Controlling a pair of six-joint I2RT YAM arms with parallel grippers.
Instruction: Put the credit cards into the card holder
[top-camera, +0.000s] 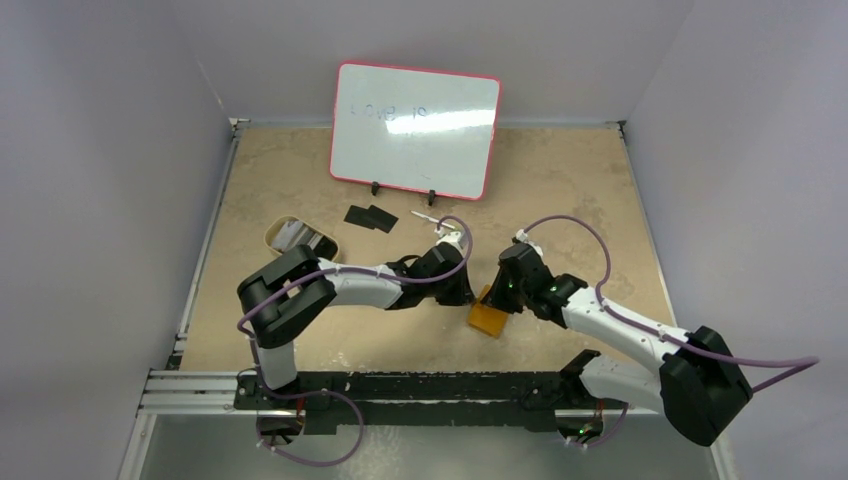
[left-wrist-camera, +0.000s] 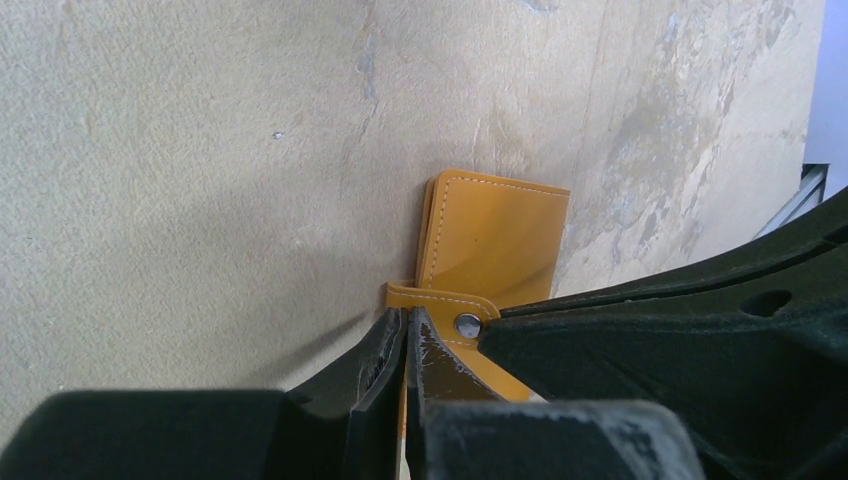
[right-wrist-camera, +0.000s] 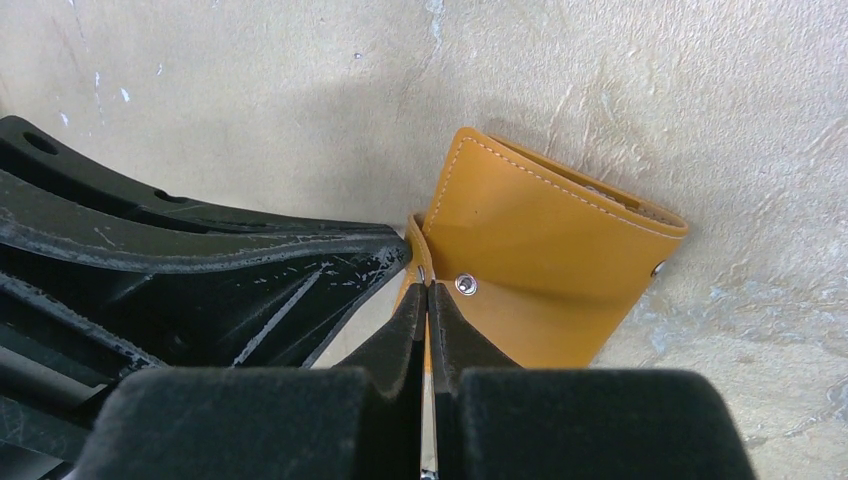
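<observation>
The orange card holder (top-camera: 487, 320) lies on the table below both grippers. Its strap (left-wrist-camera: 440, 300) is lifted off the body, with a metal snap (left-wrist-camera: 468, 325) at the right end; a matching stud (right-wrist-camera: 466, 284) shows on the body. My left gripper is shut, fingertips against the strap's left part. From the other side my right gripper meets the strap, also shut. Whether the thin strap is pinched in either finger is not clear. Two dark cards (top-camera: 357, 216) (top-camera: 382, 218) lie flat at the back left.
An oval basket (top-camera: 272, 236) with grey and black items stands on the left. A white pen (top-camera: 425, 216) lies near the whiteboard (top-camera: 420, 130) at the back. Both arms crowd the centre; the table's right rear (top-camera: 580, 180) is free.
</observation>
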